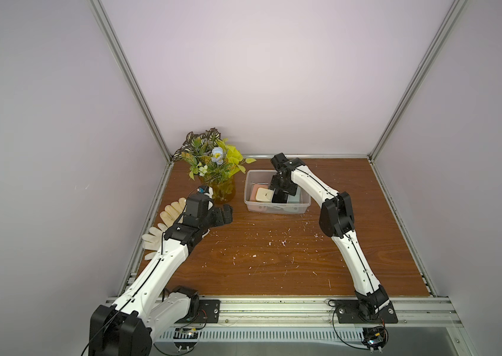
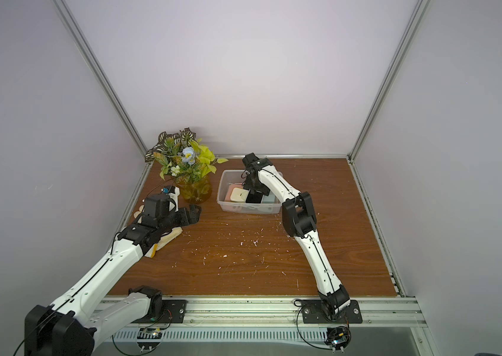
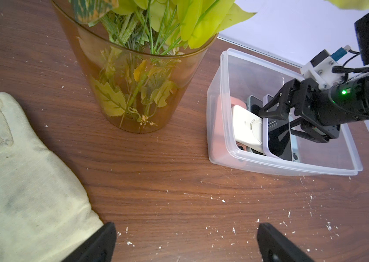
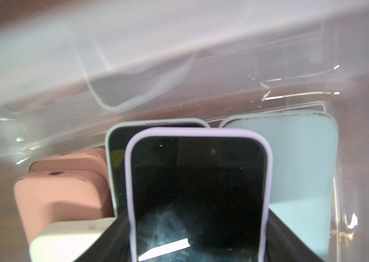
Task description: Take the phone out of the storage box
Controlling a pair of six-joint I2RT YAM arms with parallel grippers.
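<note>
A purple-edged phone (image 4: 199,187) with a dark screen faces the camera in the right wrist view. My right gripper is shut on its two long edges, its dark fingers (image 4: 112,238) pressing from either side. The phone is still inside the clear storage box (image 3: 254,161), above other phones. Out over the table, left of the box, my left gripper stands open with nothing between its fingers.
In the box lie a dark phone (image 4: 121,152), a light blue phone (image 4: 306,161), salmon items (image 4: 62,196) and a white item (image 3: 246,126). An amber vase (image 3: 136,83) and a cream glove (image 3: 23,183) stand left. The front table is clear.
</note>
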